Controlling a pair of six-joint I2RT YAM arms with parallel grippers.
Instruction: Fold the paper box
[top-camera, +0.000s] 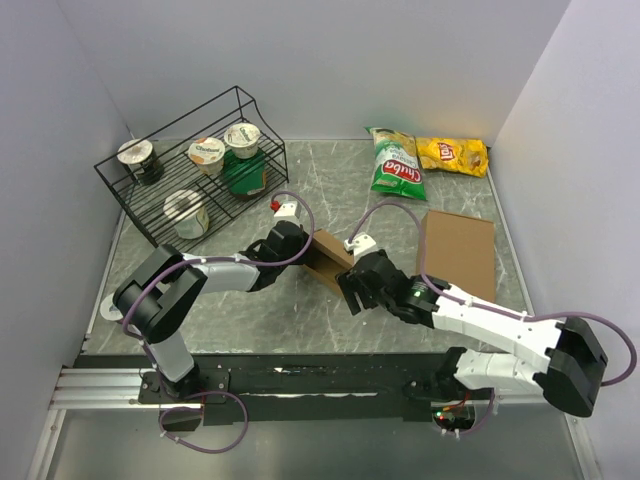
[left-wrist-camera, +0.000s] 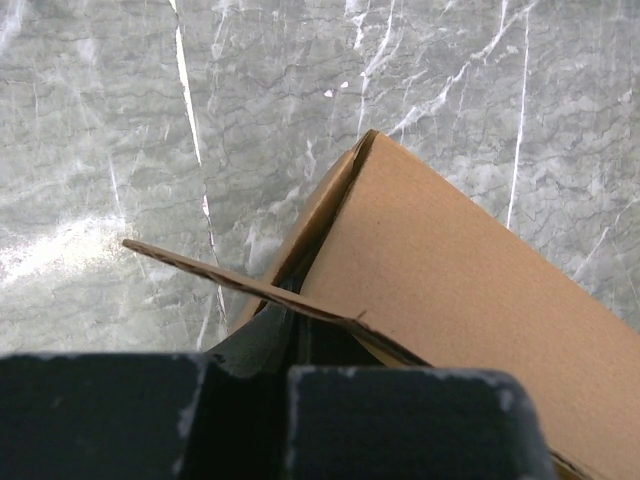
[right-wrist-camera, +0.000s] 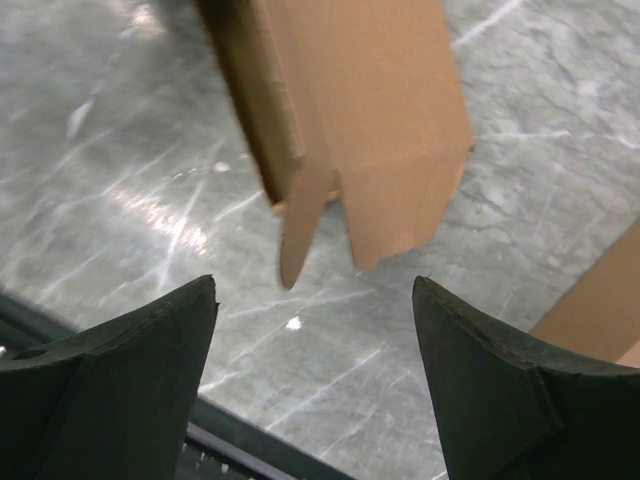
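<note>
A partly folded brown cardboard box (top-camera: 333, 248) lies mid-counter between my arms. In the left wrist view, a thin flap crosses the corner of the box (left-wrist-camera: 440, 250), and my shut left gripper sits at that corner, its tips partly hidden under the flap. In the right wrist view, my right gripper stands open near the other end of the box (right-wrist-camera: 370, 110), where two end flaps stick out toward it, the nearer upright-looking one narrow. Nothing is between the right fingers.
A flat cardboard piece (top-camera: 460, 252) lies at the right. Chip bags (top-camera: 398, 165) lie at the back. A wire rack (top-camera: 150, 210) with several tubs stands back left. The front counter is mostly clear.
</note>
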